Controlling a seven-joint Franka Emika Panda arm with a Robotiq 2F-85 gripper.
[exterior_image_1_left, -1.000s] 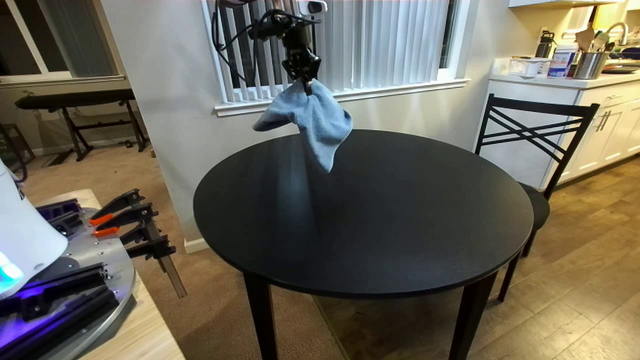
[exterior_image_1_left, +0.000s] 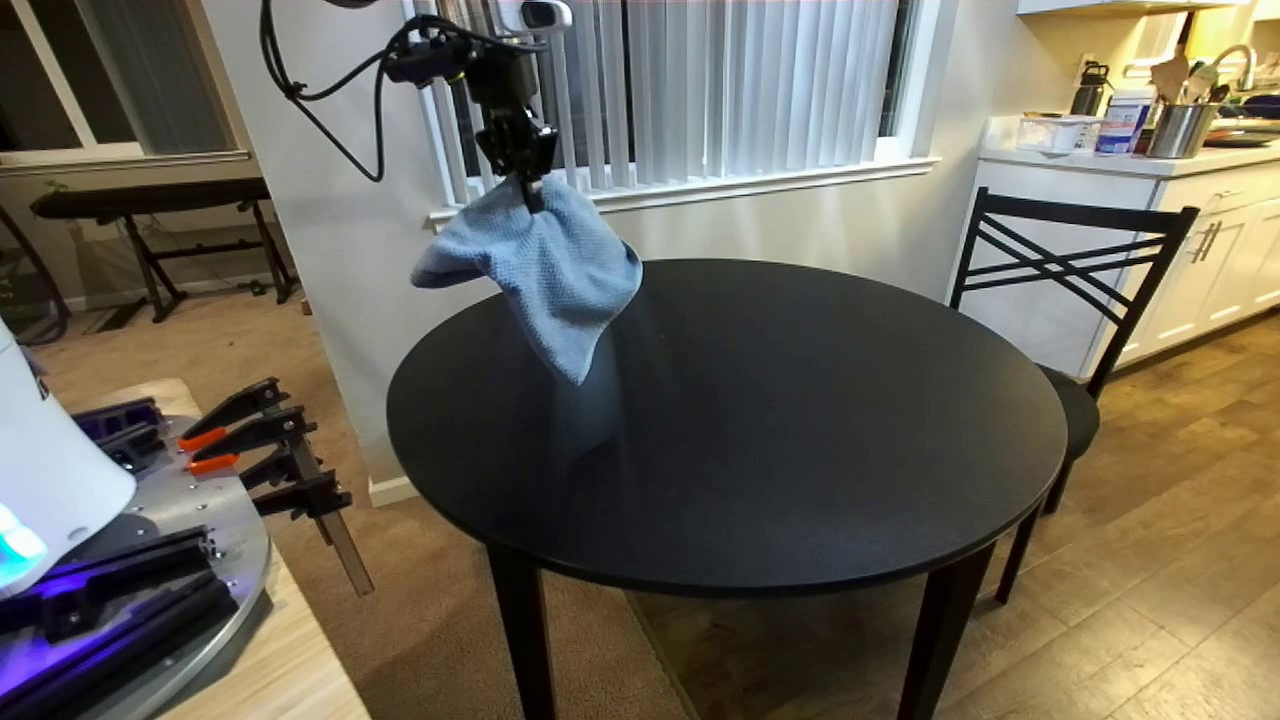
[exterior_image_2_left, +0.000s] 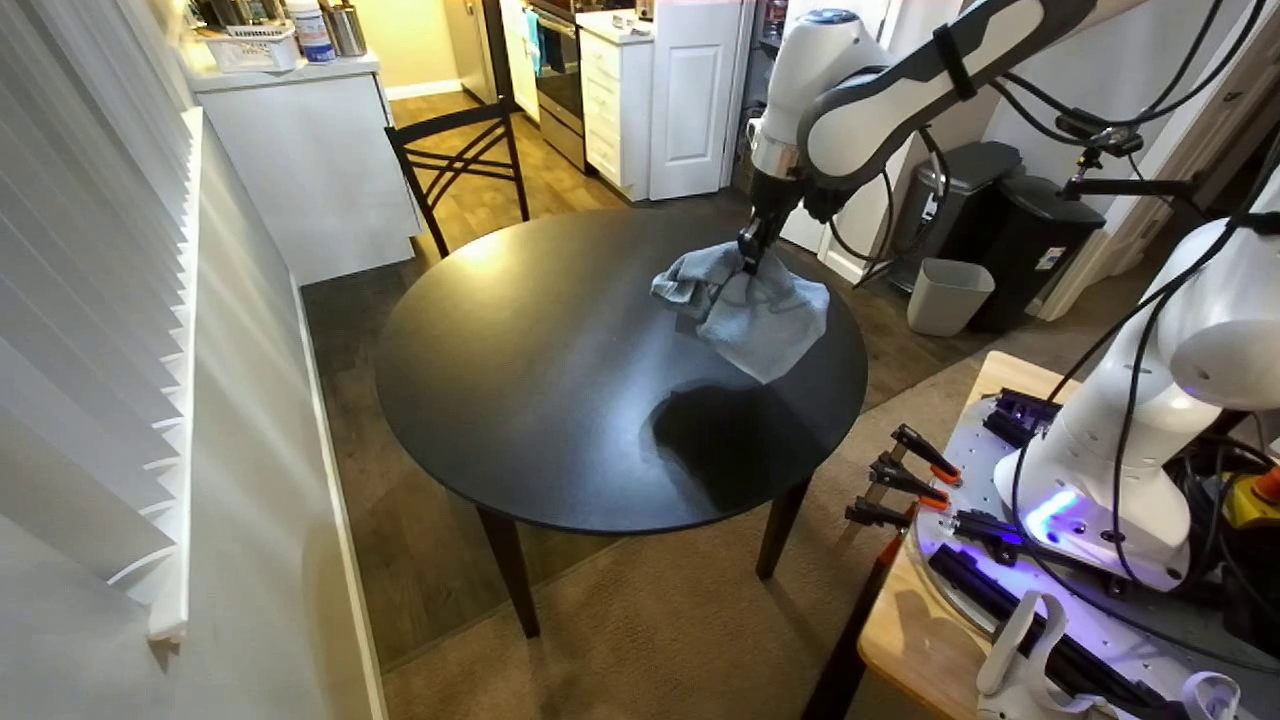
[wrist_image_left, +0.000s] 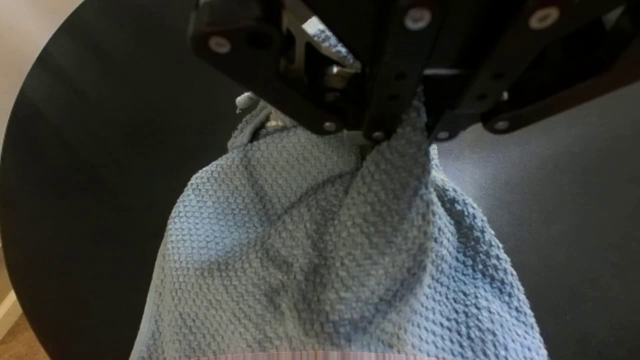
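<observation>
A light blue textured cloth (exterior_image_1_left: 564, 270) hangs in loose folds from my gripper (exterior_image_1_left: 531, 198), which is shut on it. In exterior view 2 the cloth (exterior_image_2_left: 765, 322) spreads out below the gripper (exterior_image_2_left: 751, 258), over the table's side nearer the robot base. The wrist view has the fingers (wrist_image_left: 384, 114) pinching a bunched fold of the cloth (wrist_image_left: 312, 240), which drapes down and hides part of the table. The round black table (exterior_image_1_left: 768, 456) is otherwise bare. Whether the cloth's lowest corner touches the tabletop, I cannot tell.
A black chair (exterior_image_1_left: 1074, 264) stands at the table's kitchen side. The window sill (exterior_image_1_left: 720, 190) and wall run close along one edge. Clamps (exterior_image_1_left: 270, 444) jut from the robot's wooden stand. Most of the tabletop is clear.
In exterior view 1 my gripper has moved left and somewhat lower, carrying the cloth along. The cloth now hangs wider. Table and chair stand where they were.
</observation>
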